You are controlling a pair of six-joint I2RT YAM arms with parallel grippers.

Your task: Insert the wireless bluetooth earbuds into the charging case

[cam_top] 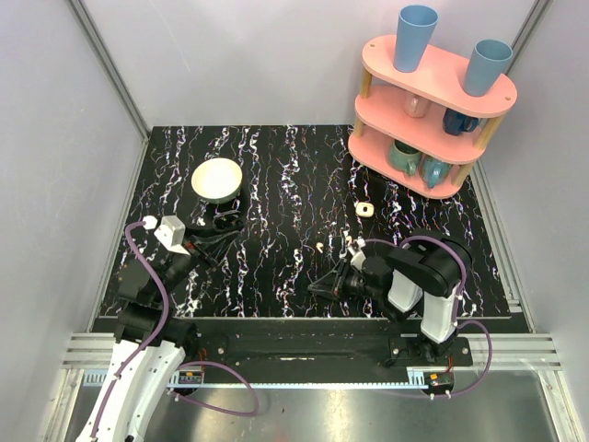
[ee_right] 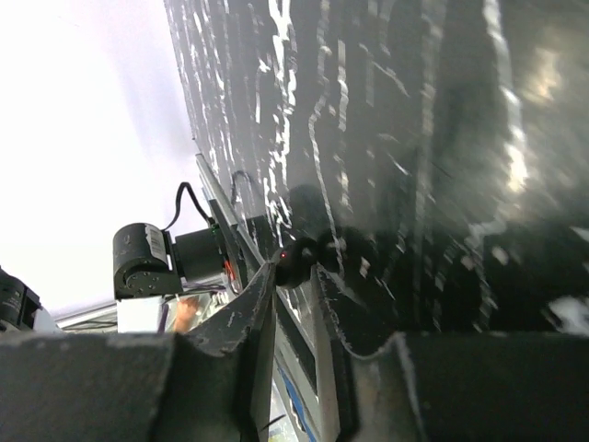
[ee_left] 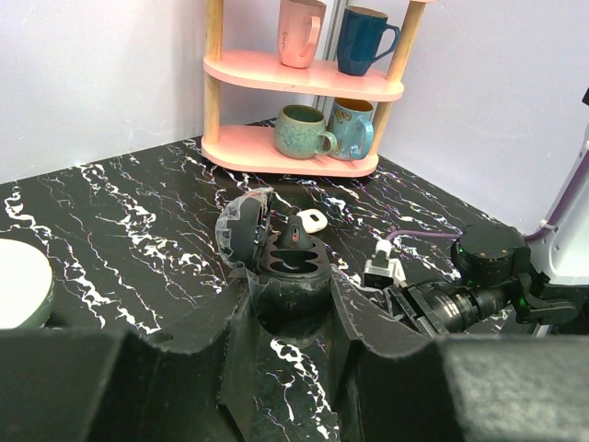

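My left gripper is shut on the black charging case [ee_left: 293,285], which is held up off the table. Its lid [ee_left: 242,230] stands open to the left, and oval hollows show in its top. A small dark piece [ee_left: 294,234] rises behind the hollows; I cannot tell if it is an earbud in the case. In the top view the case [cam_top: 228,220] sits at the left fingertips. Low over the front of the table is my right gripper, its fingers a little apart. A small black earbud [ee_right: 294,261] shows between their tips; whether they grip it is unclear.
A white bowl [cam_top: 217,180] stands at the back left. A small cream-coloured object [cam_top: 364,210] lies right of centre. The pink shelf [cam_top: 419,129] with cups fills the back right. Open table lies between the two arms.
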